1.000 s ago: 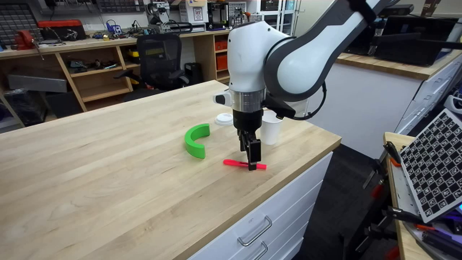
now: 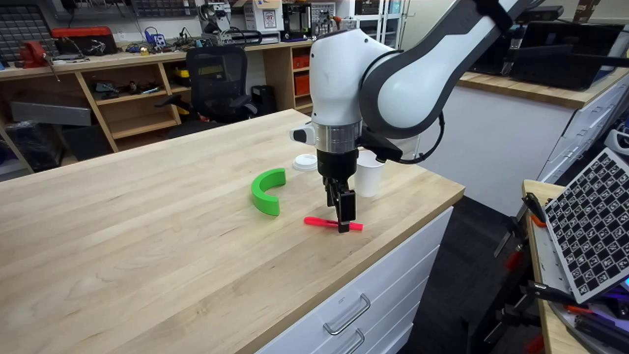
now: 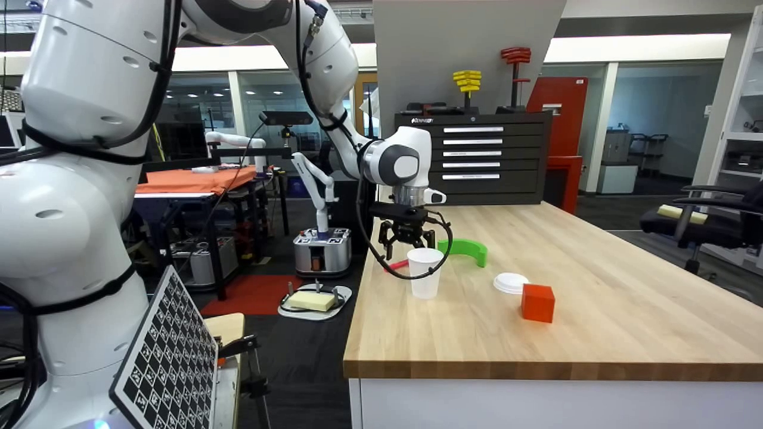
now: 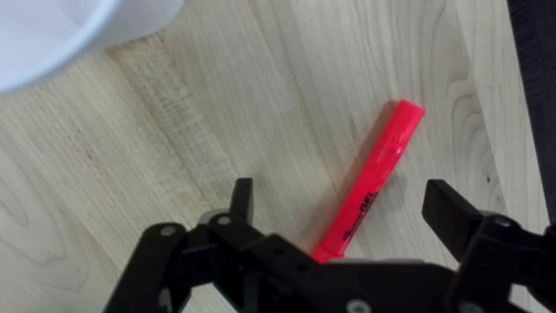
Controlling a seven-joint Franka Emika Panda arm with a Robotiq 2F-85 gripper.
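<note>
A red gel marker [image 4: 370,180] lies flat on the wooden tabletop, running at a slant between the spread fingers of my gripper in the wrist view. Its lower end is hidden behind the gripper body. Neither finger [image 4: 242,201] appears to touch it. In exterior view 1 the open gripper [image 2: 340,218] points down over the marker [image 2: 321,221], covering part of it. Close by stands an upright white cup [image 3: 425,282], open at the top; its rim [image 4: 99,31] fills the wrist view's upper left corner.
A green curved block [image 2: 265,191] and a white lid [image 3: 511,282] rest on the table, with an orange-red cube [image 3: 537,302] beyond the lid. The table edge [image 2: 377,245] runs near the marker. Much of the left tabletop is clear in exterior view 1.
</note>
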